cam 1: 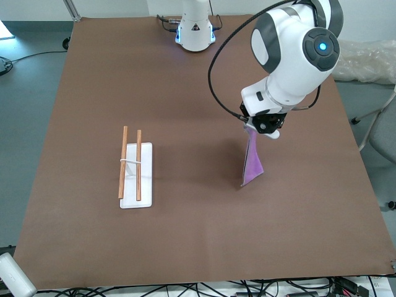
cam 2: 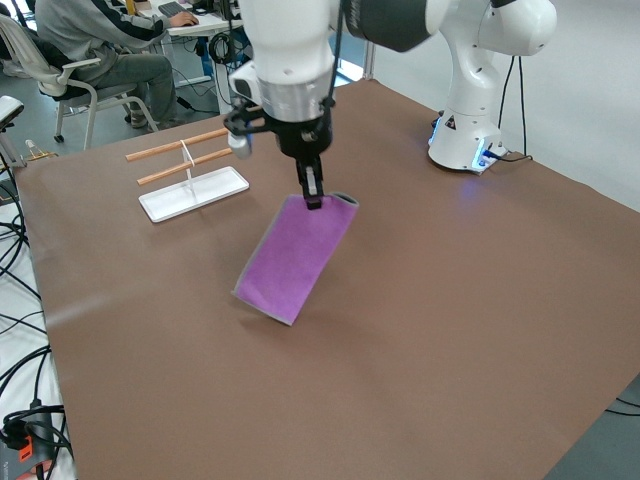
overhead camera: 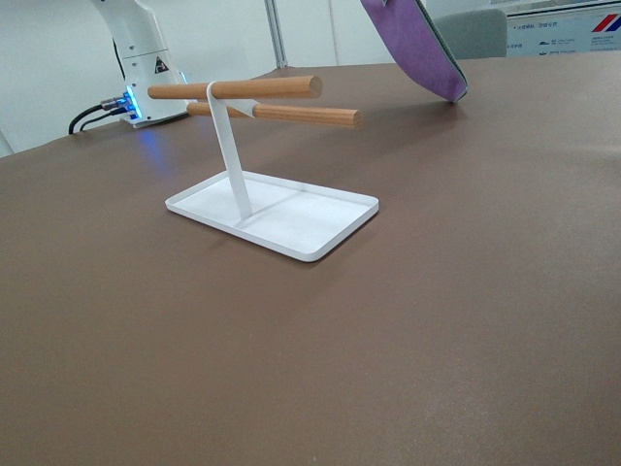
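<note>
My gripper is shut on the top edge of a purple cloth with a grey border, which hangs down from it over the brown table. In the left camera the cloth hangs right of a white rack with two wooden rods, turned nearly edge-on. The rack's tray lies flat on the table, its rods raised on a white stem. In the top camera only the lower part of the cloth shows, behind and right of the rack; the gripper is out of that view.
My white robot arm's base stands with cables at the table's back. Cables and a black box lie along one edge. The brown tabletop is otherwise clear.
</note>
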